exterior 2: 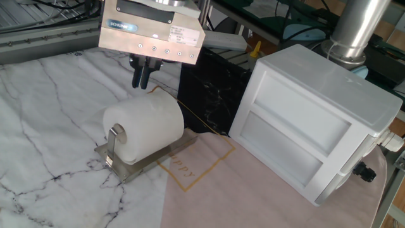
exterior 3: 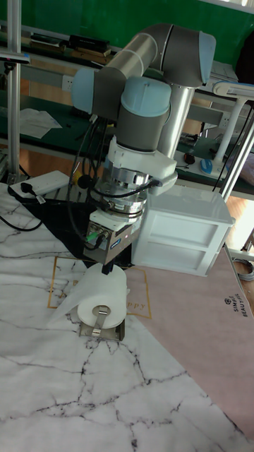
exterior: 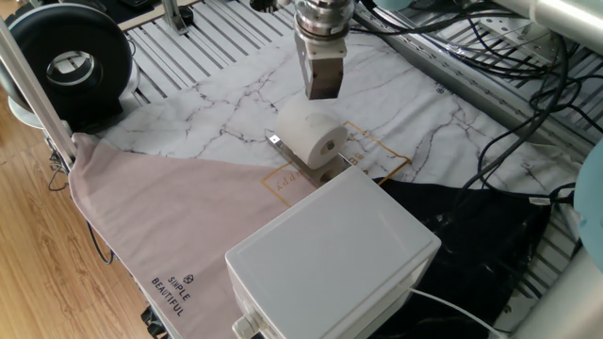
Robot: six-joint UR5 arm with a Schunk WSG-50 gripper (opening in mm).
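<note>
A white paper roll [exterior 2: 150,126] lies on its side on a metal holder [exterior 2: 136,170], whose upright bracket reaches the roll's end. In exterior view 3 a loose sheet of the roll [exterior 3: 68,303] sticks out to the left. Above the roll hangs my gripper [exterior 2: 140,87], its two black fingers pointing down and apart from the paper. They stand close together with nothing visible between them; whether they are fully shut is unclear. Exterior view 1 shows the gripper body [exterior: 323,71] over the roll, its fingers hidden there.
A white drawer box [exterior: 334,250] stands close to the holder. A black ring-shaped object [exterior: 71,66] sits at the table's far left corner in exterior view 1. Cables [exterior: 528,122] run along the right side. The pink cloth area [exterior: 179,202] is clear except for the white drawer box.
</note>
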